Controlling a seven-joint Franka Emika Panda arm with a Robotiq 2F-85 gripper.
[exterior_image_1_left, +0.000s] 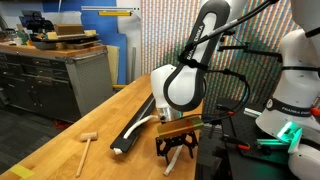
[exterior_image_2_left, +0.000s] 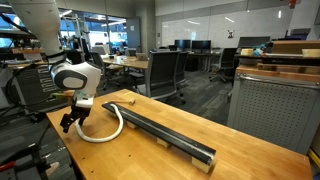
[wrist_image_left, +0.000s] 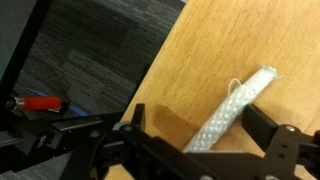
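Note:
A white braided rope (wrist_image_left: 222, 120) lies on the wooden table, its frayed end pointing up and right in the wrist view. My gripper stands open over this end, with a finger on either side. The rope runs between the fingers, nearer the right one, and nothing is clamped. From the side, the gripper (exterior_image_1_left: 176, 154) is low over the table near its edge, the rope end (exterior_image_1_left: 173, 161) just beneath. A curved length of the rope (exterior_image_2_left: 106, 137) spreads across the table in exterior view 2.
A long black rail (exterior_image_2_left: 160, 132) lies across the table beyond the rope. A mallet with a wooden handle (exterior_image_1_left: 84, 154) rests on the left in exterior view 1. The table's edge runs close to the gripper, and the wide tabletop (exterior_image_2_left: 240, 145) past the rail is clear except for the mallet.

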